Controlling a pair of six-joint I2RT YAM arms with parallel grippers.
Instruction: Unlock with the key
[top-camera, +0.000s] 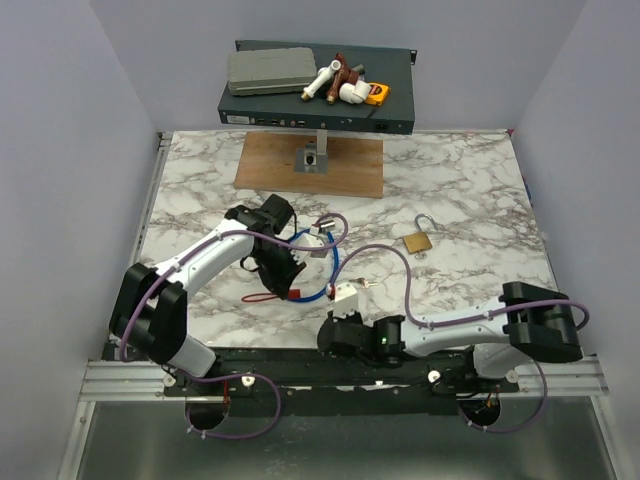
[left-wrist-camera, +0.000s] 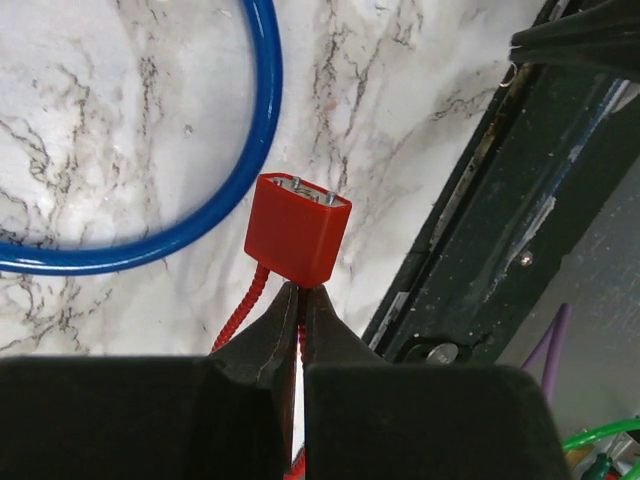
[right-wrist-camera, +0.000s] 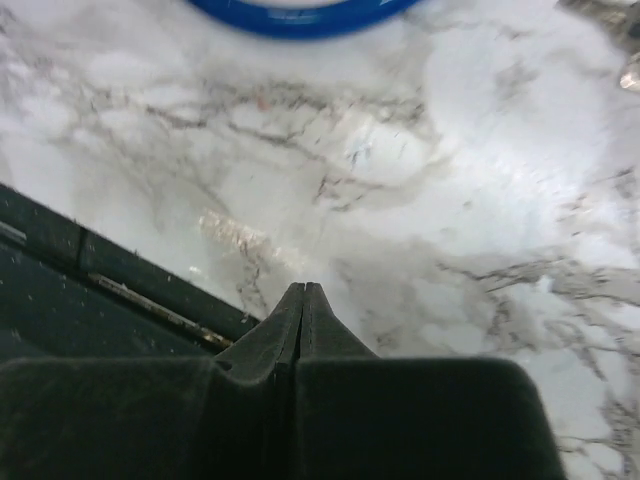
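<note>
A brass padlock with its shackle open lies on the marble at the right. A key lies near the middle front, beside my right gripper, which is shut with nothing visible between its fingertips. My left gripper is also shut, holding a red connector by its red cord; in the left wrist view the connector sits just beyond the fingertips.
A blue hose curves round the middle. A wooden board lies at the back under a dark shelf holding tools. The marble around the padlock is clear.
</note>
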